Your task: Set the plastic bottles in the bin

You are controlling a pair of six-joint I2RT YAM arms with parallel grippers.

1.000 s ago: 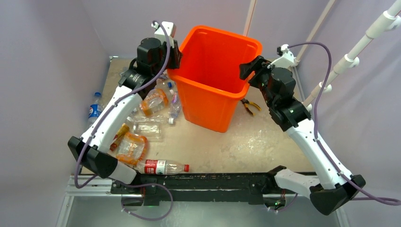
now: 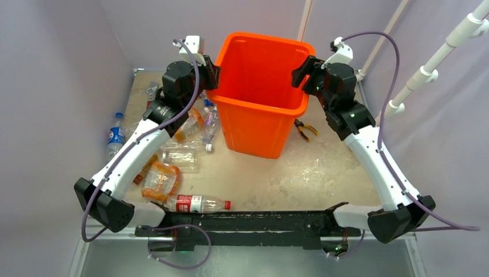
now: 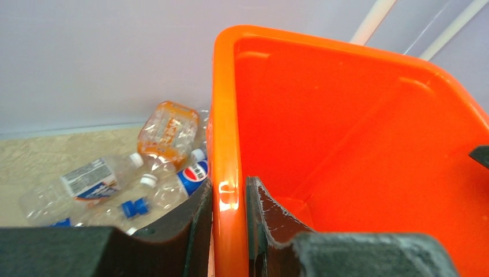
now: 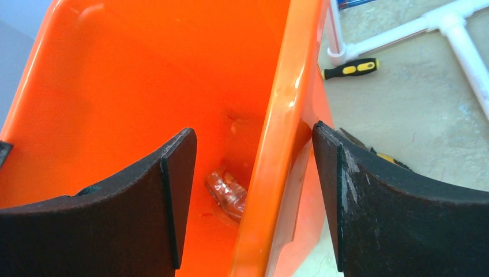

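Observation:
The orange bin (image 2: 254,127) stands tilted at the back centre of the table. My left gripper is shut on its left rim, one finger inside and one outside. At the opposite rim, my right gripper is part open and straddles the edge, with gaps on both sides. Inside the bin lies a clear plastic bottle (image 4: 226,193). Several bottles lie left of the bin, among them a blue-labelled bottle (image 2: 116,136), an orange-trimmed bottle (image 2: 161,180) and a red-labelled bottle (image 2: 197,203) near the front edge.
Pliers (image 2: 305,131) lie on the table right of the bin. A screwdriver (image 4: 352,68) rests near white pipes (image 4: 398,36) on that side. The table's front right is clear.
The bin's tilt changed slightly. The right gripper moved a little toward the back and stayed at the rim. The bottles outside stayed put.

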